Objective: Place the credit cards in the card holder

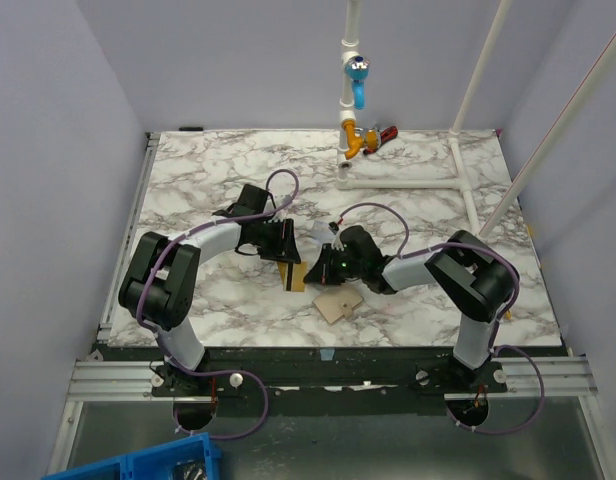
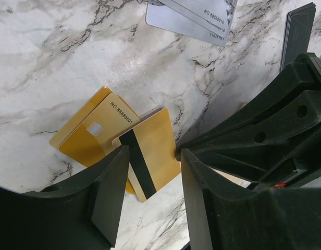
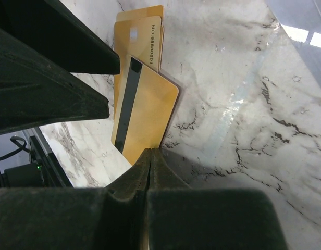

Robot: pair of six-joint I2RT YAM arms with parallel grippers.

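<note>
A top gold card with a black stripe lies askew over other gold cards. My left gripper is open above this stack. My right gripper is shut at the top card's edge, with nothing seen between its fingers. Silver cards lie apart from the gold ones. A dark flat object, partly seen, lies beyond my right gripper in the left wrist view.
A beige block lies below my right gripper in the top view. A white pipe frame with taps stands at the back right. The marble table is clear at the back left and front left.
</note>
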